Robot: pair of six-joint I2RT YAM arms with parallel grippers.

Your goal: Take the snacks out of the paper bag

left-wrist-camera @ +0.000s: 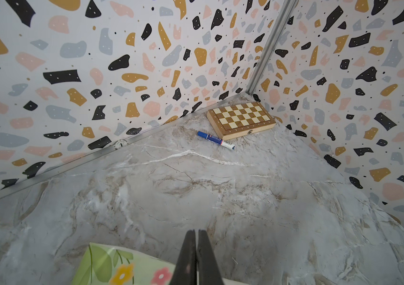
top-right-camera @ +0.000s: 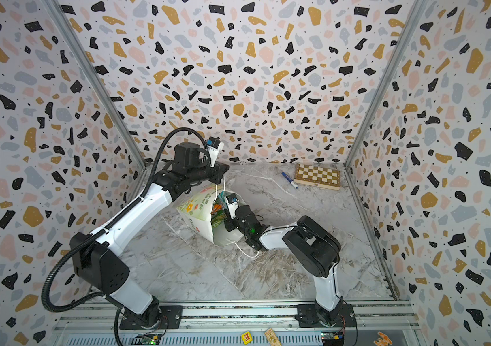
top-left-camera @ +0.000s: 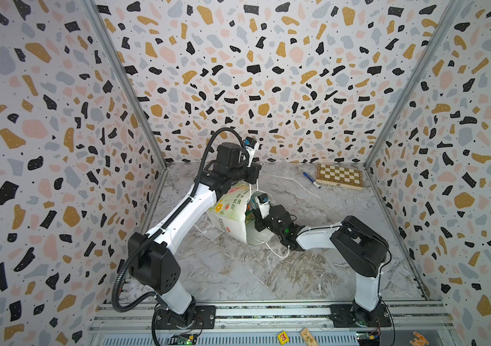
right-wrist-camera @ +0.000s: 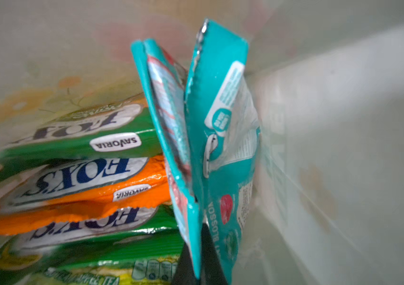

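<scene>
A white paper bag (top-left-camera: 231, 213) with printed flowers lies tilted at mid-table, its mouth facing right. One white cord handle (top-right-camera: 224, 183) stretches up from its rim to my left gripper (top-left-camera: 255, 174), which is shut on it above the bag. In the left wrist view the fingers (left-wrist-camera: 190, 258) meet, and the handle barely shows there. Inside the bag, my right gripper is shut on the edge of a teal snack packet (right-wrist-camera: 223, 114). Green packets (right-wrist-camera: 130, 137) and an orange Fox's packet (right-wrist-camera: 149, 182) lie left of it. The bag's depths are partly hidden.
A wooden chessboard box (top-left-camera: 339, 176) and a blue marker (top-left-camera: 311, 180) lie at the back right. Another white handle (top-left-camera: 280, 253) droops at the bag's front. Marble table (top-left-camera: 337, 276) is bare in front and at right.
</scene>
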